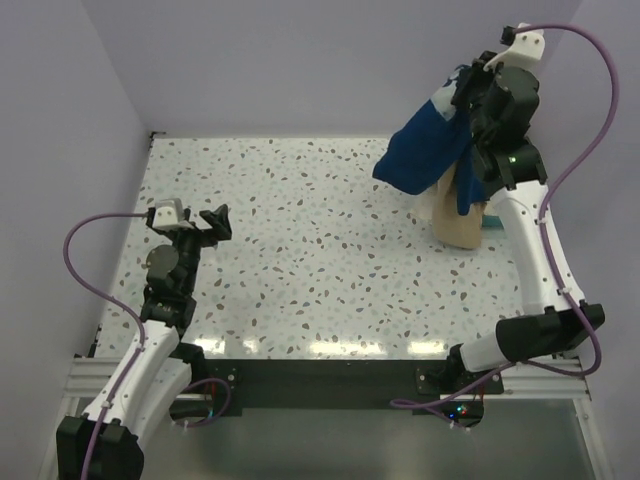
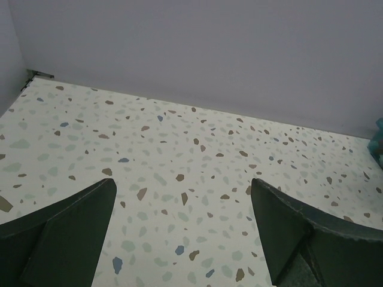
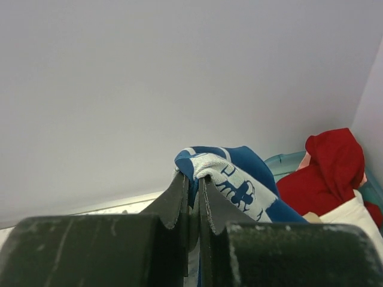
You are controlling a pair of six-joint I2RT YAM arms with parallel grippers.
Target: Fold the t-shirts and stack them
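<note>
My right gripper [image 1: 473, 75] is raised at the back right, shut on a blue t-shirt [image 1: 420, 145] with a white patterned band [image 3: 239, 191], seen bunched between the fingers in the right wrist view. The shirt hangs in front of a teal basket [image 1: 492, 222], with beige cloth [image 1: 455, 225] below it. In the right wrist view a red garment [image 3: 323, 173] and cream cloth [image 3: 353, 215] lie in the basket [image 3: 286, 162]. My left gripper [image 1: 215, 225] stands open and empty over the table's left side.
The speckled table [image 1: 280, 260] is clear across its middle and left. Grey walls [image 1: 330, 70] bound it at back and sides.
</note>
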